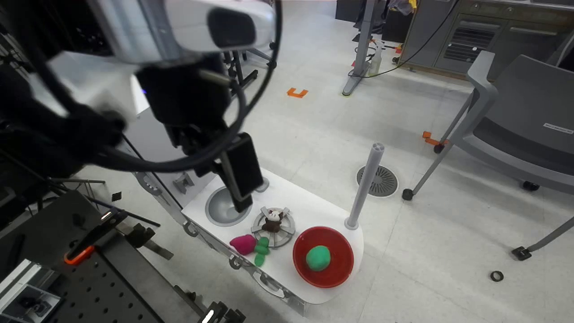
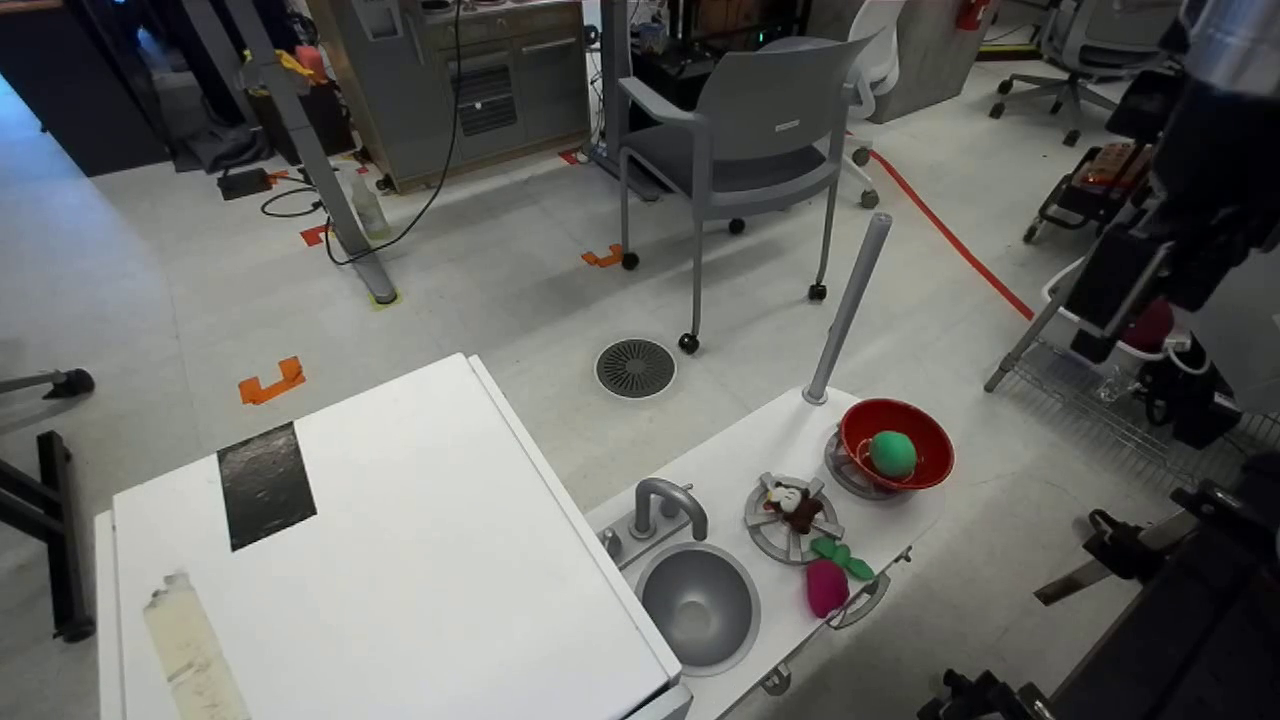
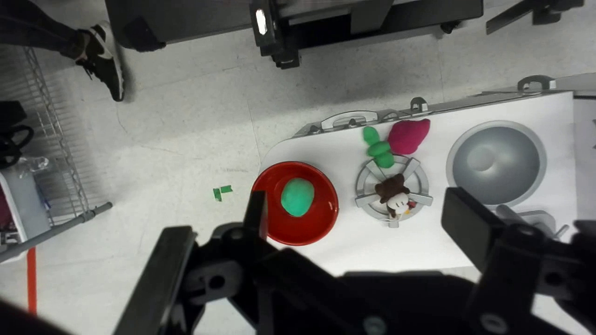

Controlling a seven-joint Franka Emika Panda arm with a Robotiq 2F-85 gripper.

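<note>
My gripper stands wide open in the wrist view, its fingers apart above the white counter with nothing held between them. A red bowl (image 3: 279, 230) sits near the counter's rounded end with a green rounded object (image 3: 297, 197) inside. On the grey burner (image 3: 423, 177) lies a small brown and white plush toy (image 3: 392, 190). A magenta soft piece with green leaves (image 3: 409, 136) rests beside that burner at the counter's front edge. Exterior view 1 has one dark finger (image 1: 242, 167) near the sink, partly covering it.
A grey sink (image 2: 698, 610) and curved faucet (image 2: 672, 504) stand beside the tall white cabinet (image 2: 456, 540). An upright grey post (image 2: 849, 310) rises from the counter's back edge near the bowl. Bare white counter lies behind the burner and bowl.
</note>
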